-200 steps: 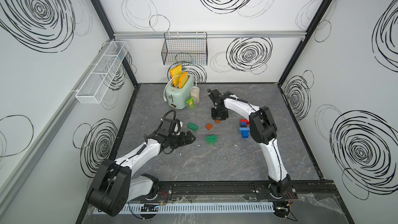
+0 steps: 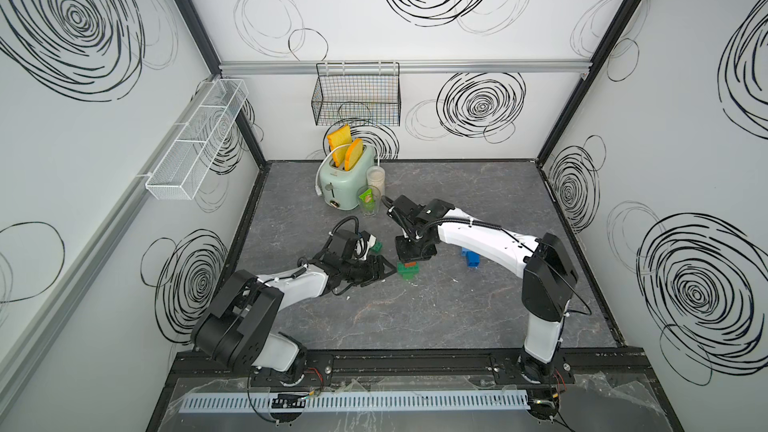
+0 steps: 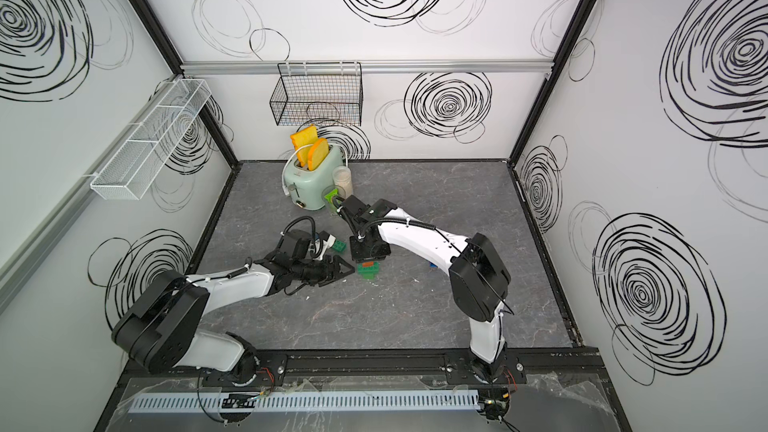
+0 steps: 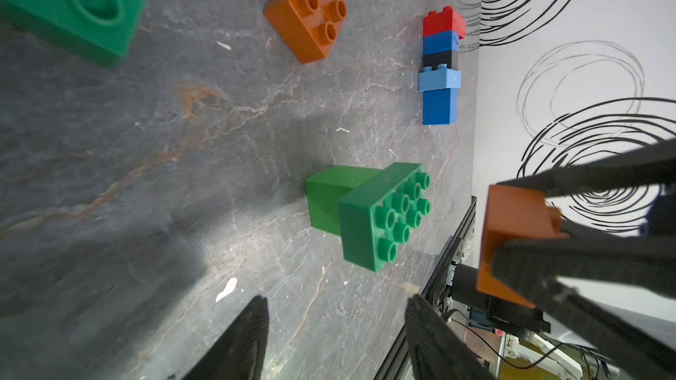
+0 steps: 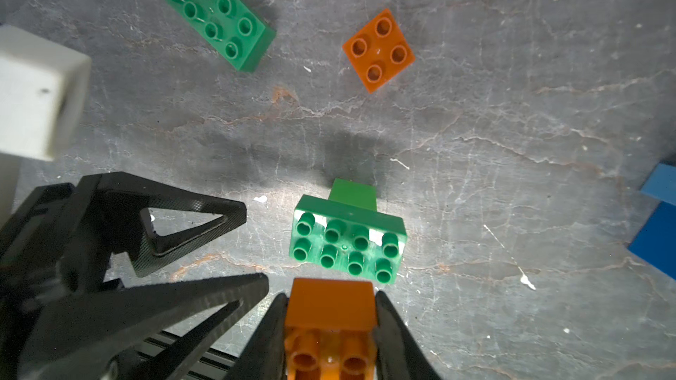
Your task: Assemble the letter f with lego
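Observation:
My right gripper is shut on an orange brick (image 5: 331,302), studs showing toward the wrist camera. Held up, this brick (image 4: 512,239) is at the right of the left wrist view. Close by on the table is a green piece (image 5: 348,239), a studded brick joined to a lighter green block (image 4: 325,200). My left gripper stands beside it with fingers apart and nothing visible between them. A second orange brick (image 5: 379,50) and a loose green brick (image 5: 221,17) lie farther back.
A piece of joined red, blue and black bricks (image 4: 441,63) lies to the right. A toaster (image 2: 345,180) and cups (image 2: 376,180) stand at the back left. The front of the table is clear.
My right arm has come forward and left with the orange brick, over the green piece. The left gripper moved right toward that piece.

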